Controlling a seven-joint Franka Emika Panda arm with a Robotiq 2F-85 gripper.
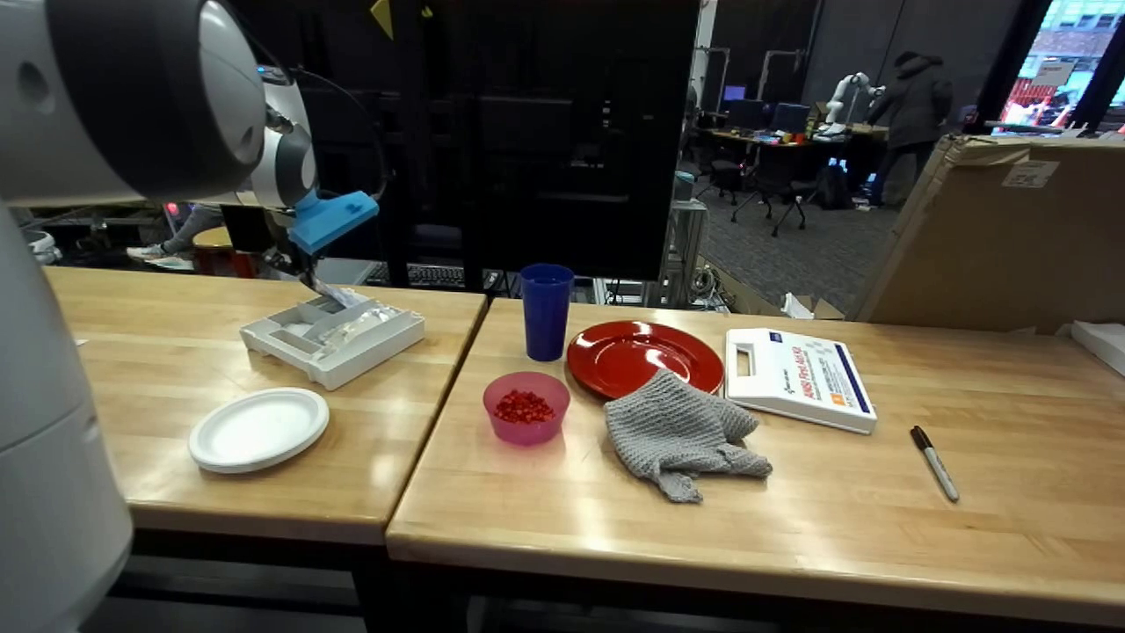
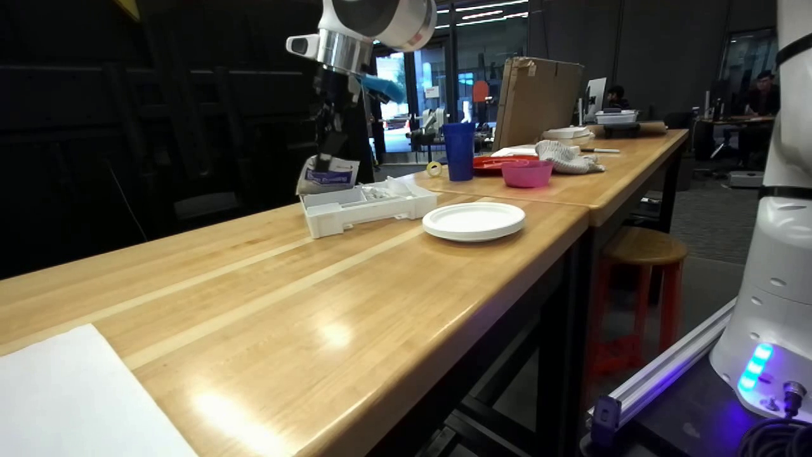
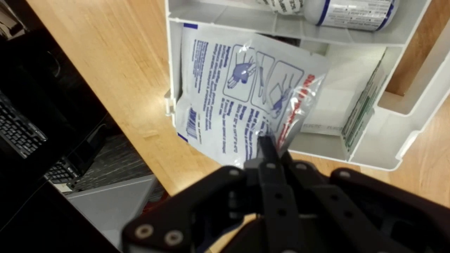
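Observation:
A white foil packet with purple print [image 3: 236,97] is pinched near one edge by my gripper, whose fingers are shut on it. In the wrist view it spans one compartment of the open white kit tray [image 3: 405,105] and overhangs the tray's wall. From the second exterior view, the packet [image 2: 328,176] stands tilted up above the tray [image 2: 327,222], below the gripper [image 2: 325,156]. Its lower edge appears still within or against the tray. Exterior view 1 shows only a sliver of the packet [image 1: 339,296].
Beside the tray lies a white plate [image 1: 259,429]. Across the table seam are a pink bowl [image 1: 527,410] with red pieces, a blue cup [image 1: 546,311], a red plate [image 1: 591,357], a grey cloth [image 1: 675,427], a first aid case [image 1: 802,374] and a marker [image 1: 934,462].

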